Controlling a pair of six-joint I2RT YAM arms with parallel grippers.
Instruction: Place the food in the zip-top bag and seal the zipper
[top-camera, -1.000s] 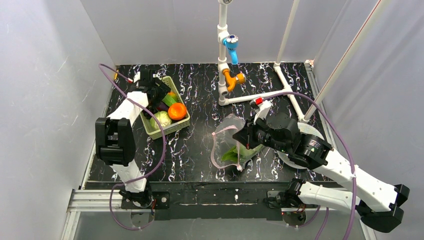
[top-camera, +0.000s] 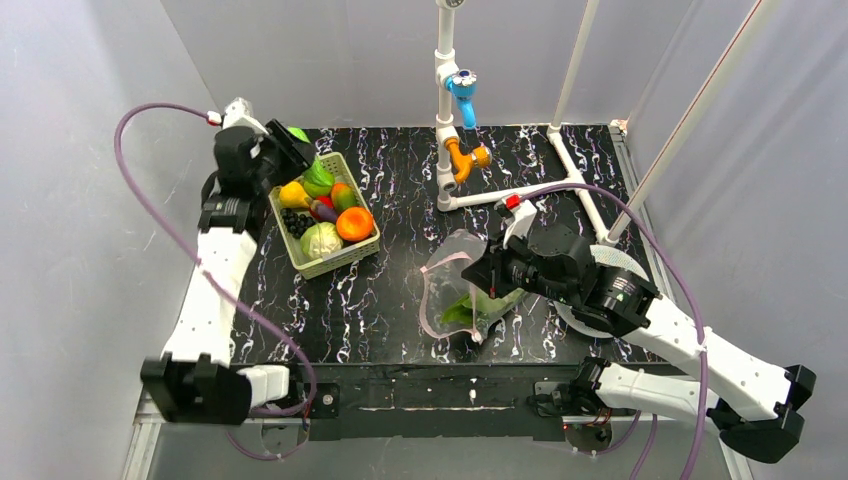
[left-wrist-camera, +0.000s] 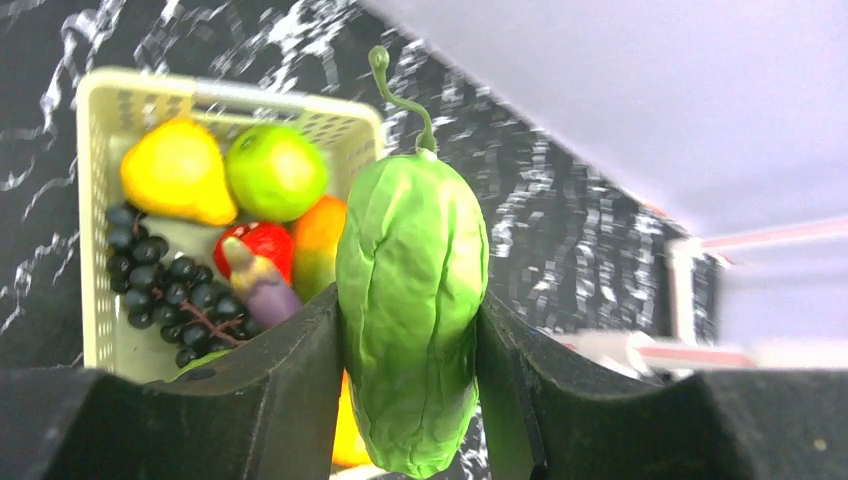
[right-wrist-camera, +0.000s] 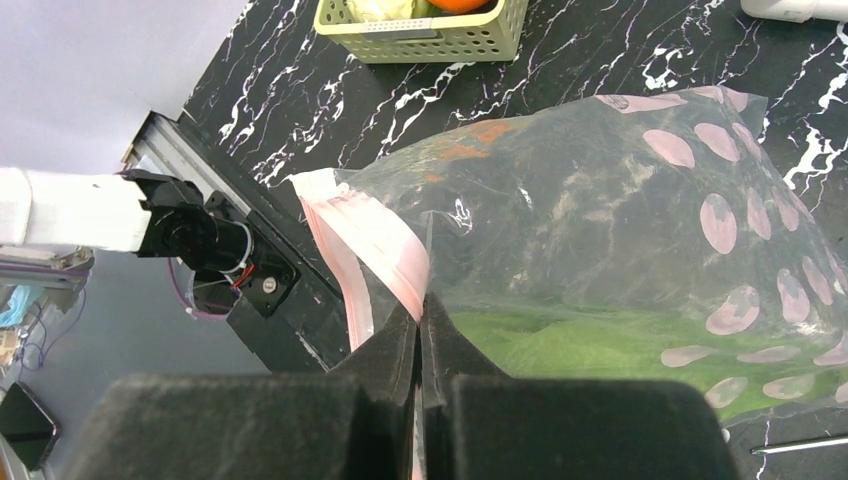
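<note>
A green pepper (left-wrist-camera: 412, 300) fills the middle of the left wrist view, held between the fingers of my left gripper (top-camera: 300, 145), raised over the basket (top-camera: 340, 257) of fruit and vegetables. The basket holds grapes (top-camera: 296, 222), a cabbage (top-camera: 320, 240), an orange (top-camera: 355, 224) and other pieces. My right gripper is shut on the pink zipper edge (right-wrist-camera: 375, 235) of the clear bag (right-wrist-camera: 590, 210). The bag lies on the counter with something green and leafy inside.
A white pipe frame with blue (top-camera: 464, 95) and orange (top-camera: 465, 160) taps stands behind the bag. A white plate (top-camera: 575, 320) sits under the right arm. The counter between basket and bag is clear.
My left gripper has risen out of the basket with the green pepper, its arm swinging up and leftward. The right gripper has shifted very slightly with the bag edge.
</note>
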